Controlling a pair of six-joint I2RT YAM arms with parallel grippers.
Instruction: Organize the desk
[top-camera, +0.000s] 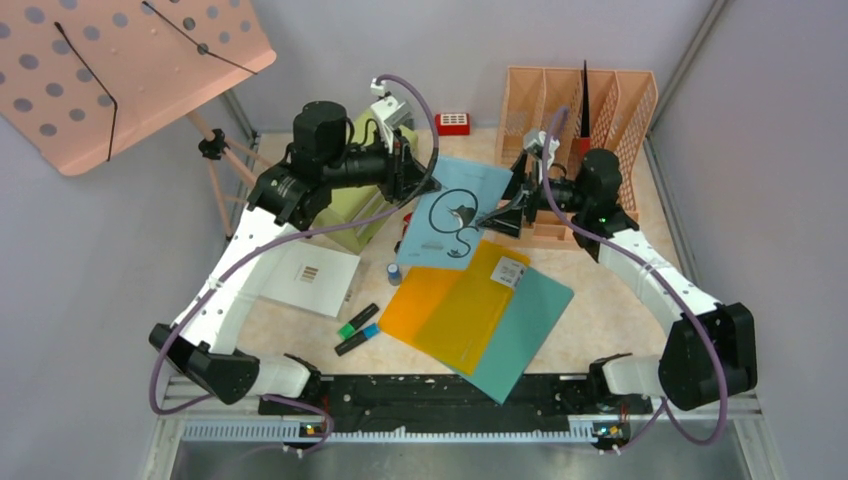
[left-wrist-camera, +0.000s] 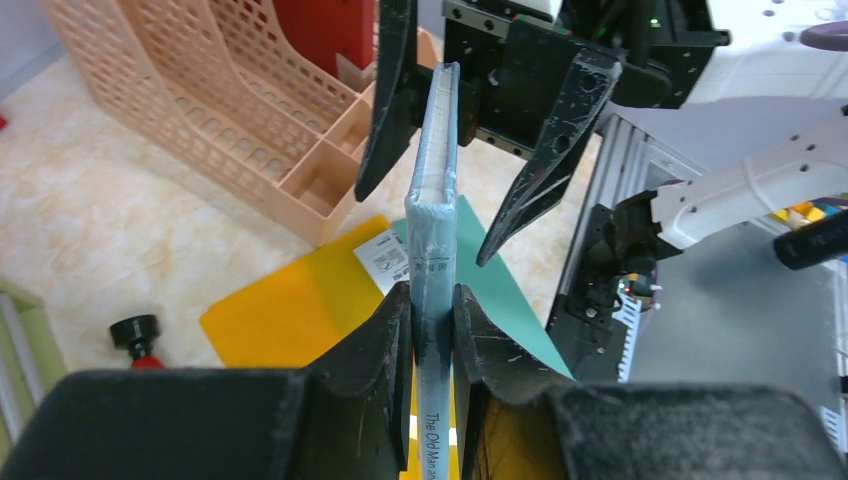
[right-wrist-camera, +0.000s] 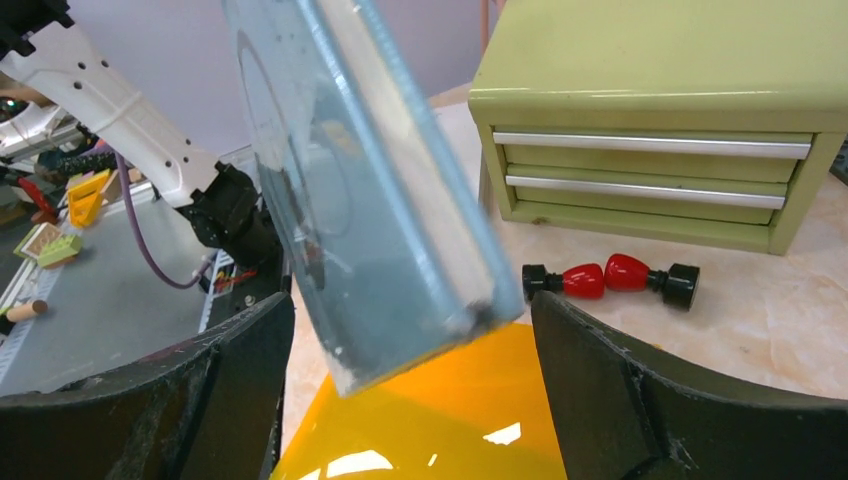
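My left gripper is shut on a light blue book (top-camera: 450, 220), held upright in the air over the desk, its spine toward that wrist camera. My right gripper (top-camera: 500, 200) stands open, its fingers either side of the book's right edge, which looms close in the right wrist view. Below lie an orange folder (top-camera: 420, 300) and a teal folder (top-camera: 530, 330). A pink slotted organizer (left-wrist-camera: 210, 110) stands behind the right gripper.
A green drawer cabinet (right-wrist-camera: 660, 60), red-and-black object (right-wrist-camera: 625, 275), red block (top-camera: 453, 123), white book (top-camera: 305, 280), small bottle (top-camera: 394, 274) and two markers (top-camera: 357, 336) surround the folders. A pink perforated board (top-camera: 120, 70) overhangs the back left.
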